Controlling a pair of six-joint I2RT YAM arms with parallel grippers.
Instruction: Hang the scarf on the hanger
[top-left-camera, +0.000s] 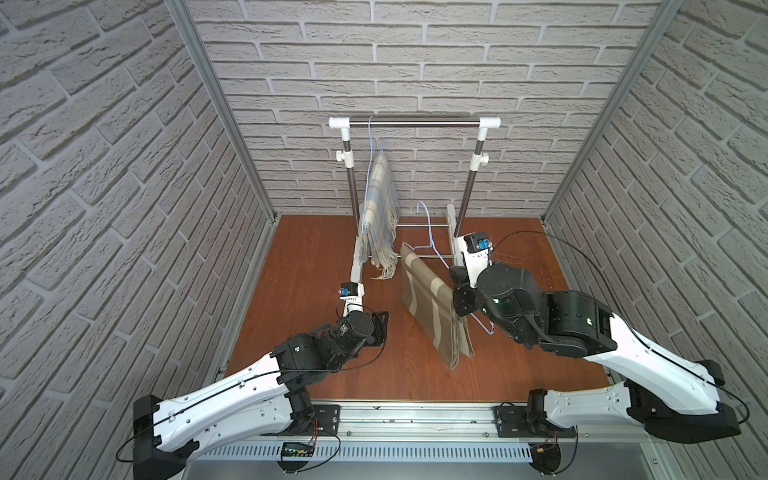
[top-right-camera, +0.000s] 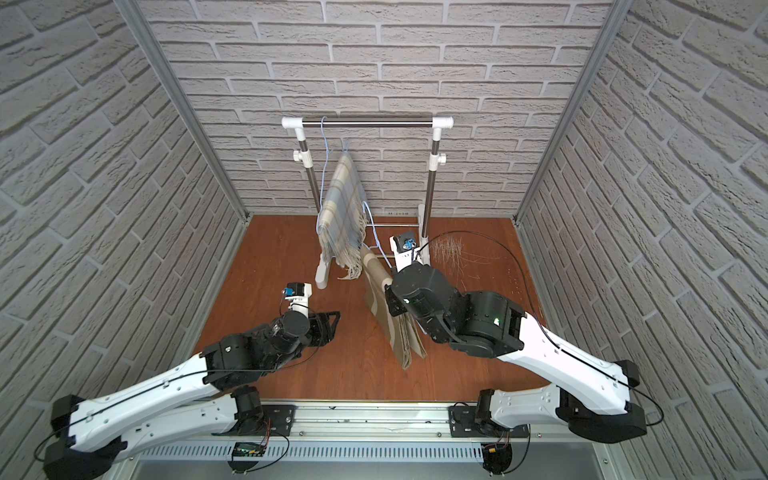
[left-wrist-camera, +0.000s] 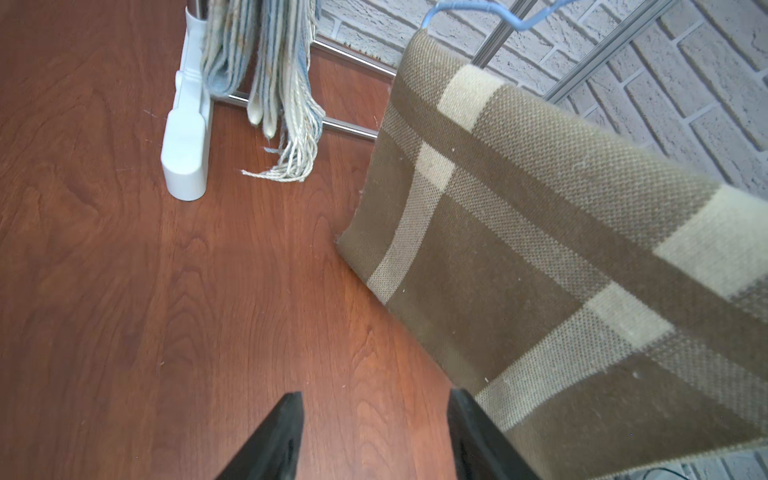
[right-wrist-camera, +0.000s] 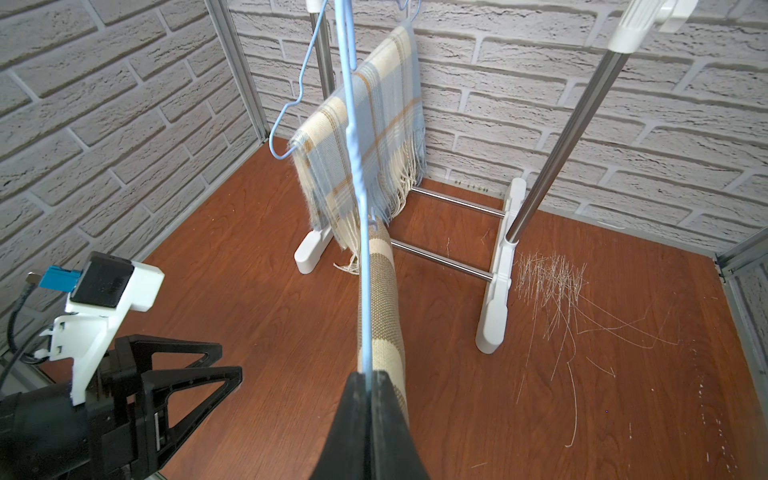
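A brown scarf with cream stripes (top-left-camera: 436, 308) hangs folded over the light-blue hanger (top-left-camera: 430, 232), clear of the floor in front of the rack. My right gripper is shut on the hanger's thin wire, which runs up from between its fingertips in the right wrist view. In the top left view that gripper's tips are at the scarf's right side. My left gripper stands open and empty, to the left of the scarf and apart from it. The hanger's hook points up, below the rack's top bar. The scarf covers part of the wire.
The rack's metal top bar (top-left-camera: 424, 122) carries, at its left end, a pale blue-and-cream fringed scarf (top-left-camera: 379, 208) on a hanger. Its middle and right are free. Loose threads (right-wrist-camera: 552, 280) lie on the wooden floor right of the rack.
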